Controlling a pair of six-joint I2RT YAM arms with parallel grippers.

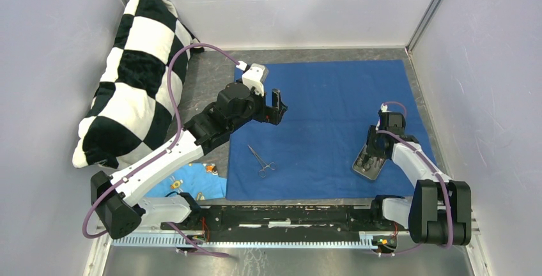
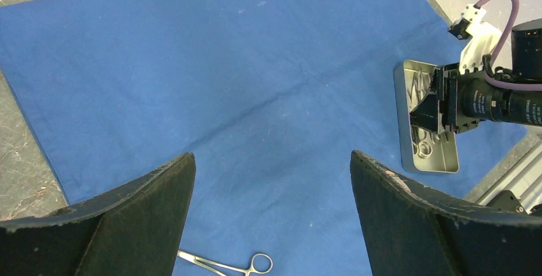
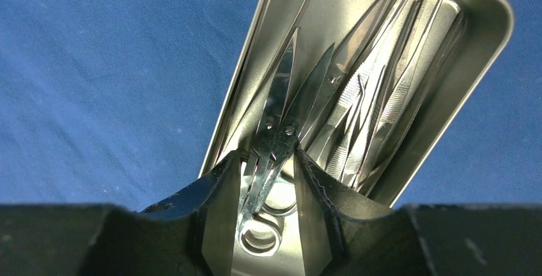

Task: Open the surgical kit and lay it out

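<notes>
A metal tray (image 3: 252, 46) holding several instruments lies on the blue cloth (image 1: 319, 97), right of centre. In the right wrist view, my right gripper reaches down into it, its partly open fingers on either side of the scissors (image 3: 273, 107). The right fingertip looks close against the scissors; whether it touches, I cannot tell. Tweezers (image 3: 390, 113) lie beside them in the tray. On the cloth's left part rests a ring-handled clamp (image 1: 259, 160). Above the cloth, my left gripper is open and empty, with the clamp's rings (image 2: 261, 263) below.
A checkered cushion (image 1: 137, 71) leans at the left wall. Near the left arm's base lies a light-blue wrap (image 1: 198, 180) with small items on it. Most of the cloth's middle and back is bare.
</notes>
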